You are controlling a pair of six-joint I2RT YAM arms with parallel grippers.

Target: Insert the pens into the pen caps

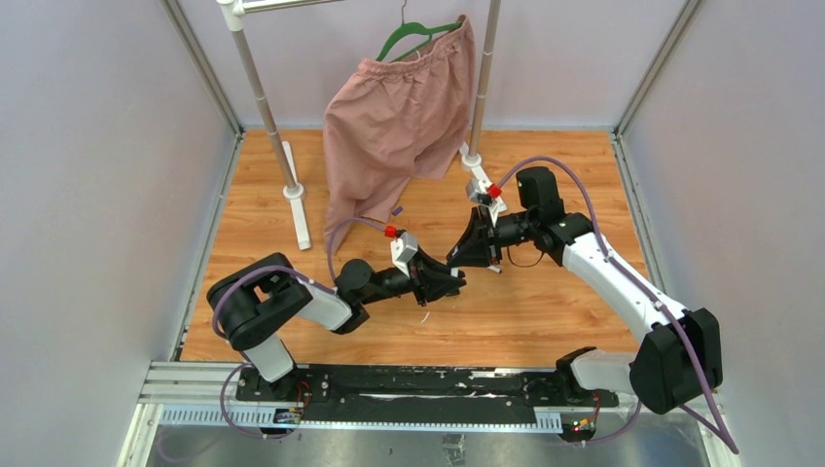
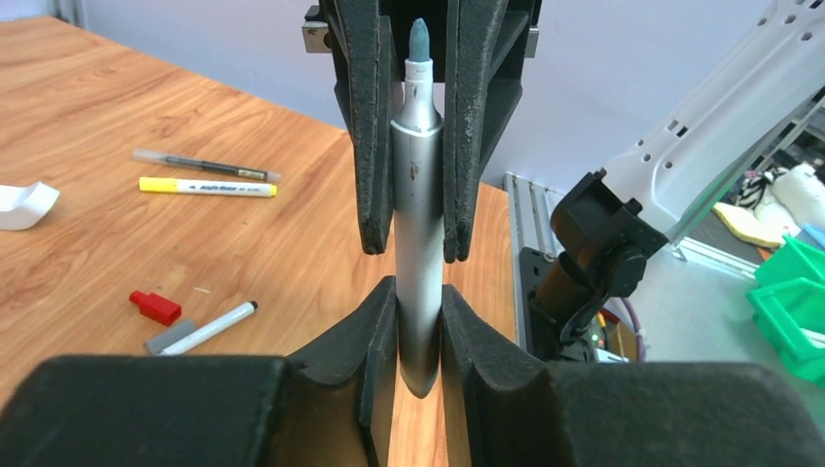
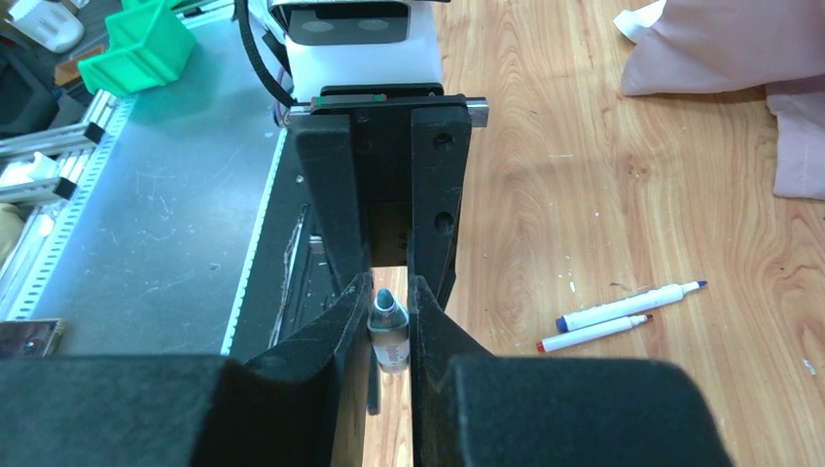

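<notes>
A silver marker (image 2: 418, 175) with a teal tip stands upright between my facing grippers. In the right wrist view, my right gripper is shut on it, the tip showing between its fingers. My left gripper stands open around the marker's lower body, its fingers very close to it. In the left wrist view a yellow marker (image 2: 207, 187), a dark pen (image 2: 207, 164), a red cap (image 2: 156, 306) and a white marker (image 2: 214, 326) lie on the table. The right wrist view shows blue-tipped (image 3: 623, 306) and red-tipped (image 3: 589, 335) markers lying side by side.
Pink shorts (image 1: 394, 126) hang on a rack (image 1: 264, 97) at the back, their lower part reaching the table. The wooden table (image 1: 525, 321) has bare room at front and sides. Green bins (image 3: 136, 58) stand beyond its edge.
</notes>
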